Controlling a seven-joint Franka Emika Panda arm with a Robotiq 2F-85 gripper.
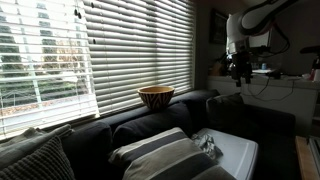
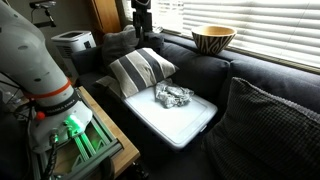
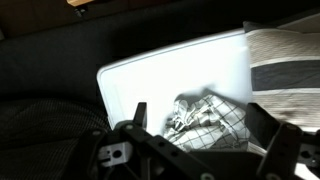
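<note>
A crumpled grey-and-white checked cloth [image 3: 212, 125] lies on a white, flat, tray-like surface [image 3: 130, 84]. In exterior view 2 the cloth [image 2: 173, 95] sits toward the back of the white surface [image 2: 185, 120], which rests on the dark couch. My gripper is open, its two fingers wide apart in the wrist view, one on each side of the cloth. It hangs well above the couch in exterior view 1, pointing down, with the gripper [image 1: 240, 77] clear of everything. Nothing shows between its fingers.
A striped pillow [image 2: 140, 70] leans beside the white surface. On the couch back, by the window blinds, stands a patterned bowl [image 1: 156, 97]. A dark textured cushion [image 2: 260, 125] lies to the right in exterior view 2. A wooden edge [image 2: 118, 140] runs near the arm's base.
</note>
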